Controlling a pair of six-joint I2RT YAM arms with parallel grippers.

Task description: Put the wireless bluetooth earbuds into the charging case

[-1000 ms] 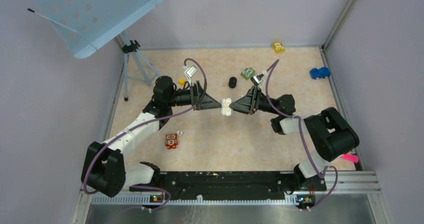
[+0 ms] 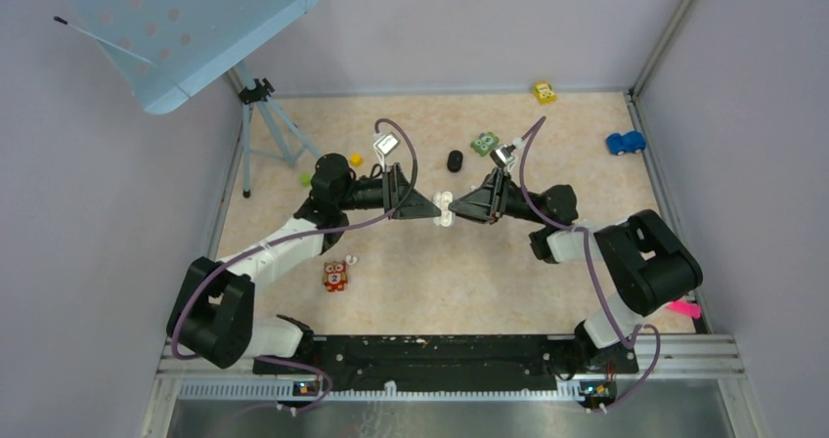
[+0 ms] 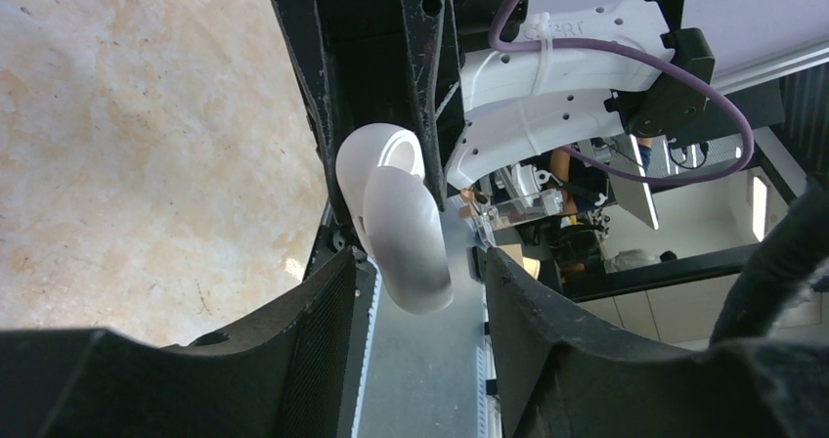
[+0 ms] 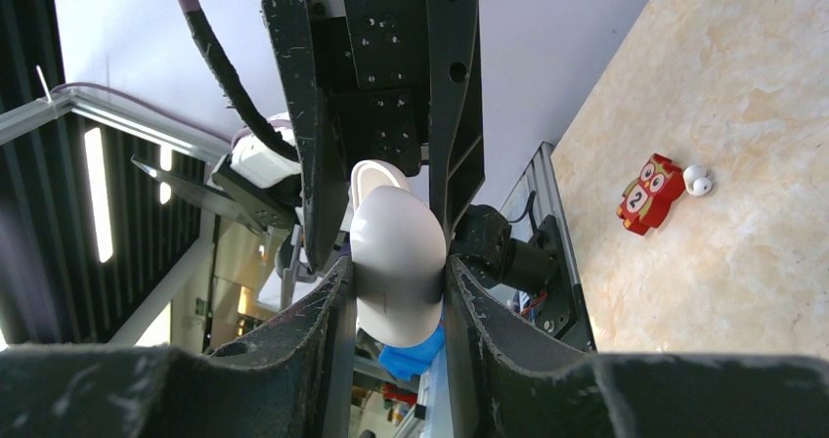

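The white charging case [image 2: 445,215] is held up over the middle of the table with its lid swung open. My right gripper is shut on one half of it. In the left wrist view the case [image 3: 406,242] appears between the spread fingers of my left gripper, with a gap showing on both sides. My left gripper is partly open, its tips close to the case from the left. Two small white earbuds [image 4: 697,180] lie on the table beside the red owl block. The case's inside is mostly hidden.
Close to the earbuds is the red owl block [image 2: 335,276]. Behind the grippers lie a black oval object [image 2: 456,160] and a green block [image 2: 485,144]. A blue toy car [image 2: 626,143] stands far right. The table's front middle is clear.
My left gripper has moved a little to the right and toward the front, closer to the case. The right arm and the case have hardly moved.
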